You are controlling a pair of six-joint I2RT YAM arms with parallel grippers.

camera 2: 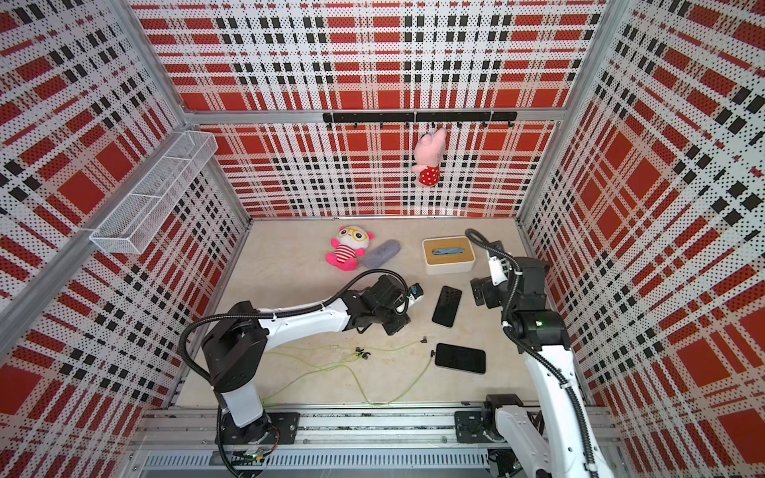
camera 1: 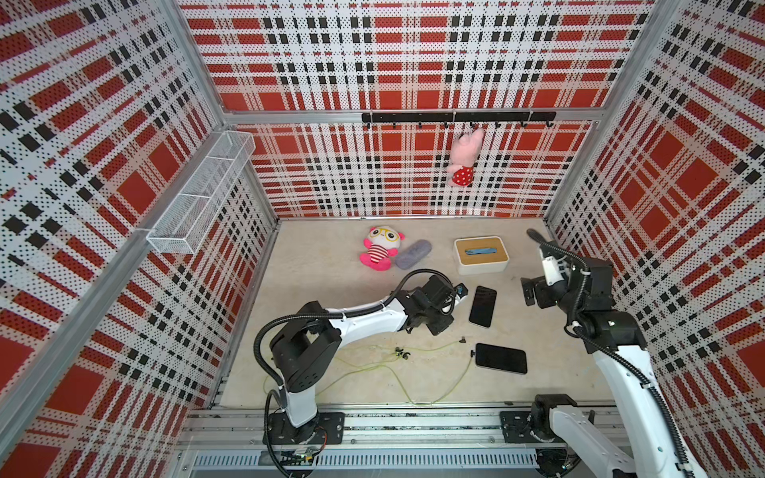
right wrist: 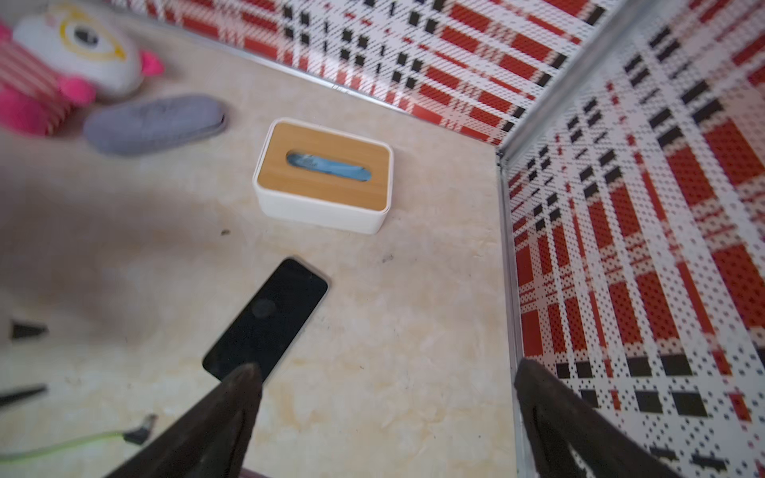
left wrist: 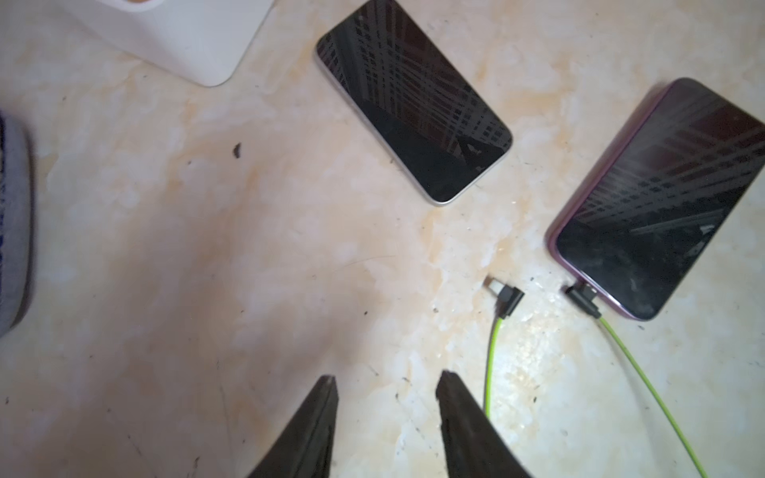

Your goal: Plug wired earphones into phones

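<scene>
Two phones lie screen up: a black phone with a pale edge (left wrist: 418,103) and a purple-edged phone (left wrist: 665,199). One black angled earphone plug (left wrist: 583,298) is at the purple phone's short edge and looks inserted there. The other plug (left wrist: 510,299), on a green cable (left wrist: 491,358), lies loose between that phone and my left gripper. This gripper hovers over bare table with its fingers apart and empty. To the right of both phones, raised above the table, my right gripper stands wide open and holds nothing.
The remaining green cord (camera 1: 382,362) is loosely looped at the front left. A tissue box (camera 1: 481,255), a grey pouch (camera 1: 413,254) and a pink plush toy (camera 1: 381,247) stand along the back. Bare table surrounds the pale-edged phone.
</scene>
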